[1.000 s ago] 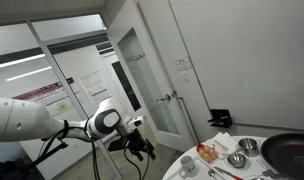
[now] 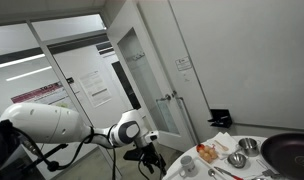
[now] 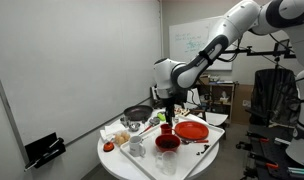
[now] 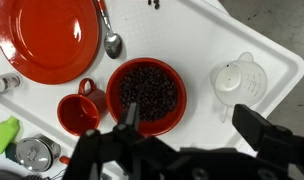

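Note:
My gripper is open, its dark fingers (image 4: 87, 150) spread wide at the bottom of the wrist view with nothing held between them. Beyond the fingertips, a red bowl (image 4: 158, 126) of dark beans sits on a white tray (image 4: 187, 40). A red mug (image 4: 80, 112) stands left of the bowl, and a clear measuring cup (image 4: 239, 82) is to its right, close to one finger. In exterior view 1 the gripper (image 2: 145, 158) points downward, left of the table's visible part.
A red plate (image 4: 47, 40) and a metal spoon (image 4: 113, 46) lie at the upper left. A lidded metal container (image 4: 34, 153) and a green item (image 4: 4, 135) sit off the tray. A dark pan (image 2: 290, 153) occupies the table's far right. A few loose beans lie on the tray.
The arm has moved slightly right and downward in exterior view 1. Objects on the table look unmoved.

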